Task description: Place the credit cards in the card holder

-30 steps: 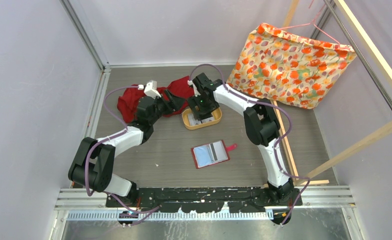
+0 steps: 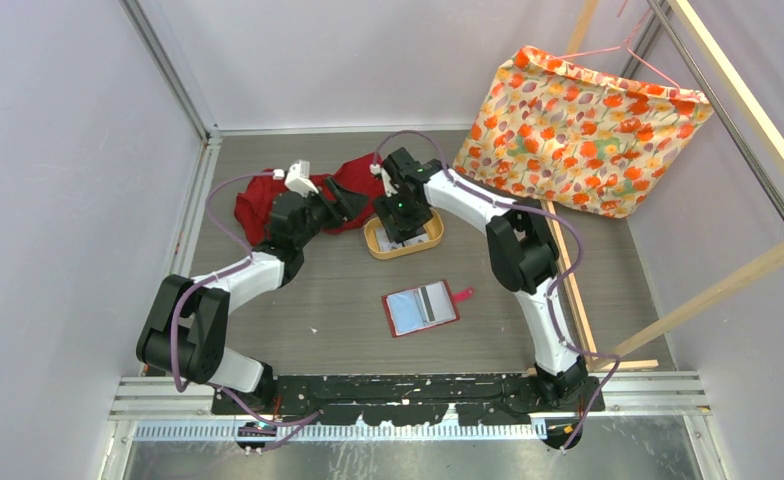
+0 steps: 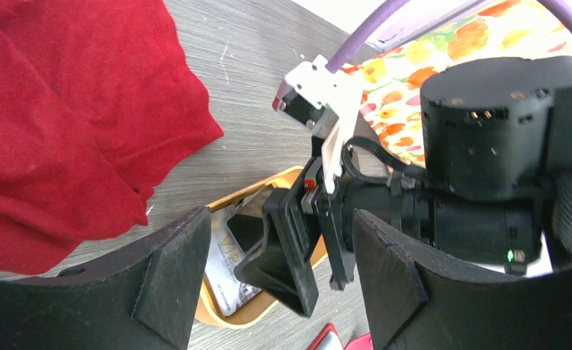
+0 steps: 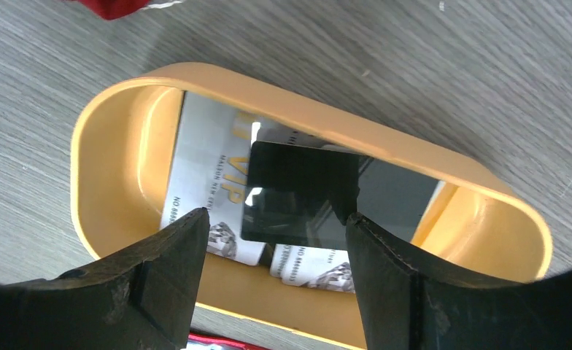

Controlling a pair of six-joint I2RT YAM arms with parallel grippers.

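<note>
Several cards lie in the yellow oval tray [image 4: 93,131]: silver VIP cards [image 4: 210,157] and, on top, a black card [image 4: 298,193]. Directly above them, my right gripper points down with its fingers spread; one fingertip [image 4: 357,222] overlaps the black card's right part, and contact cannot be told. My left gripper [image 2: 352,205] hovers just left of the tray, near the red cloth, open and empty. The card holder [image 2: 420,307] lies unfolded in front of the tray, red-edged, with a pink tab and pale pockets showing dark stripes.
A crumpled red cloth [image 2: 258,205] lies behind the left gripper. Flowered fabric [image 2: 588,130] hangs from a wooden frame at the back right. The grippers are close together; grey table around the holder is free.
My right gripper shifted slightly left over the tray. The left arm shifted slightly left; the tray and card holder look unmoved.
</note>
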